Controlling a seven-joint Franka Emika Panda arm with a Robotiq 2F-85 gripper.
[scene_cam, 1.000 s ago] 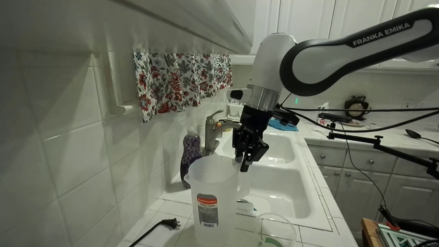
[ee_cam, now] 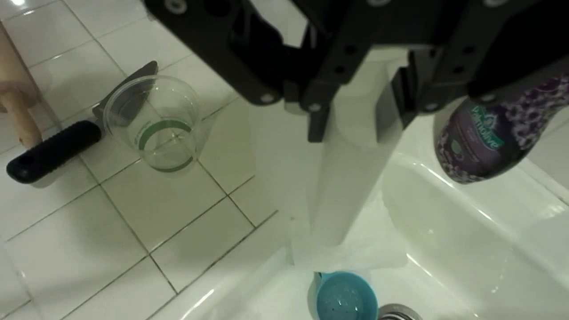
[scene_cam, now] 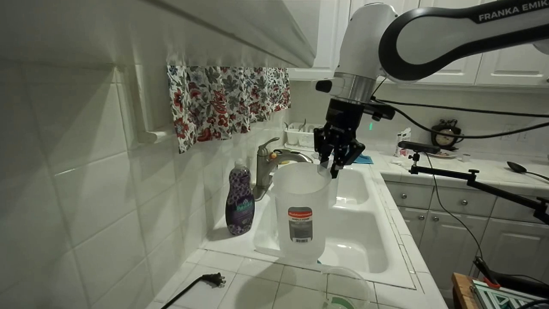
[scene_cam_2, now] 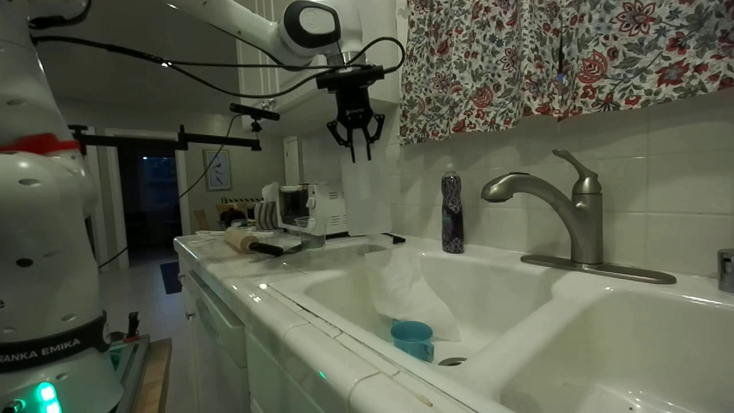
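Note:
A translucent white pitcher with a red and grey label hangs above the near edge of the sink, its open top facing up. My gripper is shut on the pitcher at its upper side, toward the handle. In the wrist view the fingers stand on either side of the pale handle. From exterior view 2 the pitcher shows only as a pale shape under the gripper. Below it, a blue cup sits in the sink by the drain.
A purple soap bottle and the faucet stand along the wall side. On the counter are a clear cup, a black-handled tool, a rolling pin and a plug. The sink's other basin looks empty.
The pitcher has risen from low over the counter and shifted toward the sink, moving up and right in exterior view 1 with my gripper.

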